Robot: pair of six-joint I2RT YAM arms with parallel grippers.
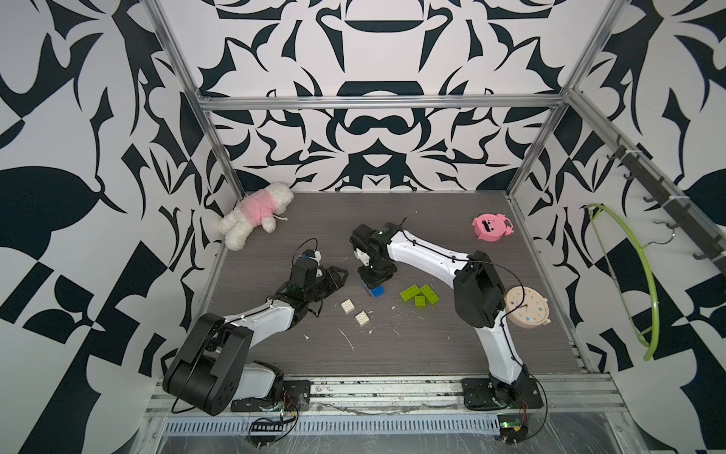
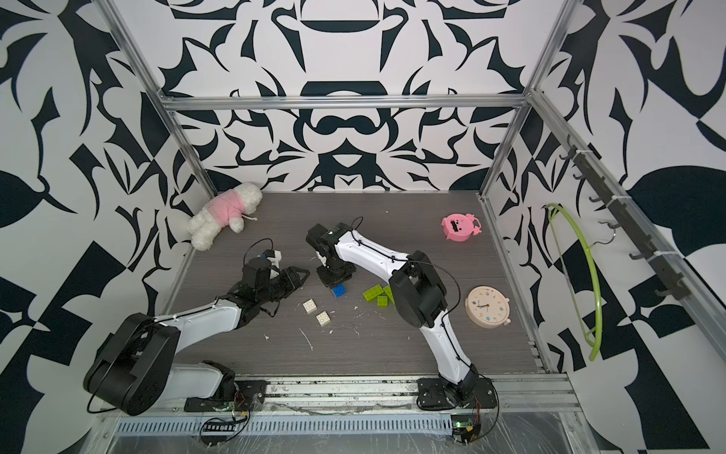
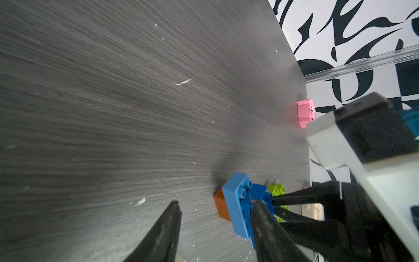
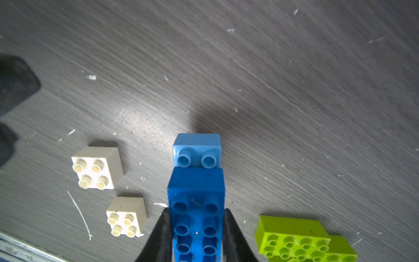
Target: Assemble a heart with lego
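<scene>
In the right wrist view my right gripper is shut on a dark blue brick; a lighter blue brick shows just beyond it. In the left wrist view the light blue brick has an orange brick behind it, near the right gripper. My left gripper stands open to the left, nothing between its fingers. Two cream bricks lie near the front middle, with green bricks to the right of the blue ones.
A plush bear lies at the back left, a pink toy at the back right, a round clock at the right. The rear middle of the table is clear.
</scene>
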